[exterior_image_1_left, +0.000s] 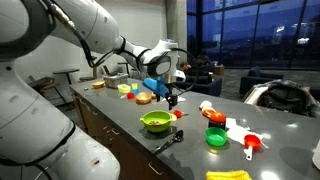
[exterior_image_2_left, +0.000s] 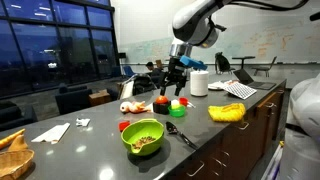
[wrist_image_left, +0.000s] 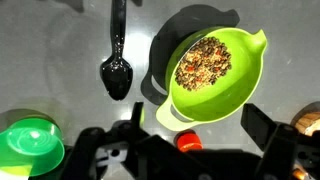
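Observation:
A lime-green bowl (wrist_image_left: 228, 88) with two handles lies below my gripper in the wrist view, holding a mound of brown and reddish bits (wrist_image_left: 203, 65). My gripper is open, its dark fingers wide apart with nothing held between them. A black spoon (wrist_image_left: 117, 70) lies on the table beside the bowl. In the first exterior view the gripper (exterior_image_1_left: 172, 99) hangs above the table near the green bowl (exterior_image_1_left: 157, 124), clear of it.
Another green dish (exterior_image_1_left: 216, 138) and a red cup (exterior_image_1_left: 252, 142) stand to the right in the first exterior view. A yellow cloth (exterior_image_2_left: 228, 113) lies near the table edge, with a white roll (exterior_image_2_left: 199, 84) behind. A wicker basket (exterior_image_2_left: 14, 161) stands at far left.

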